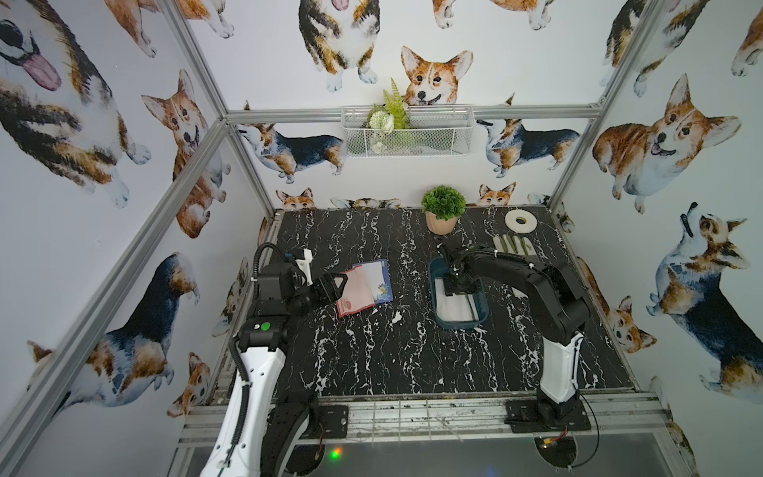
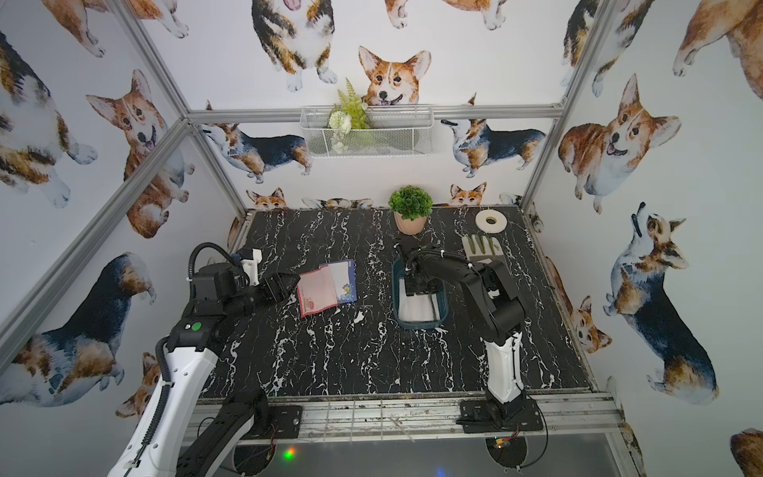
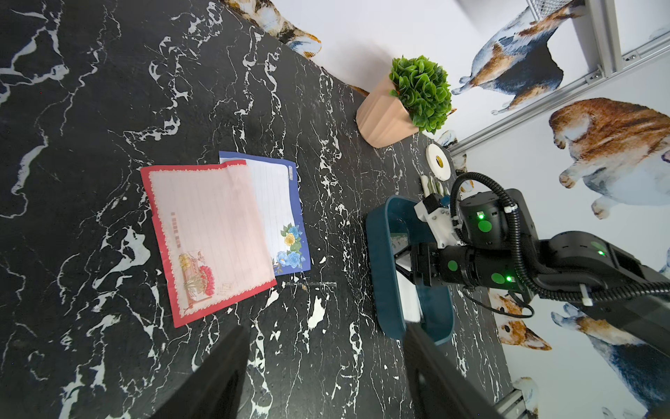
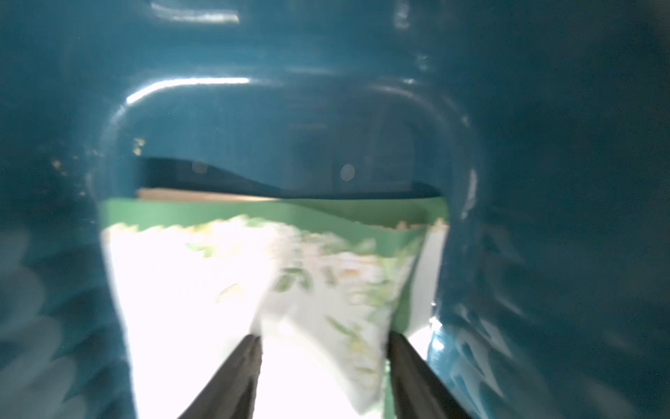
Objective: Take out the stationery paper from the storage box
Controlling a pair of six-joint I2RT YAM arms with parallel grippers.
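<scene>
A teal storage box [image 1: 459, 323] holds white paper with green floral edging [image 4: 188, 279]. My right gripper is down inside it over the paper, part open; whether paper is between its fingers is unclear. A pink, red-edged sheet [image 3: 206, 237] and a blue-edged sheet [image 3: 279, 202] lie overlapping on the table, left of the box. My left gripper hangs part open above the table near these sheets, nothing between its fingers.
A potted plant [image 1: 442, 206] stands behind the box, a white roll [image 1: 520, 214] and a tool holder [image 2: 482, 246] at back right. The table's left rear is clear.
</scene>
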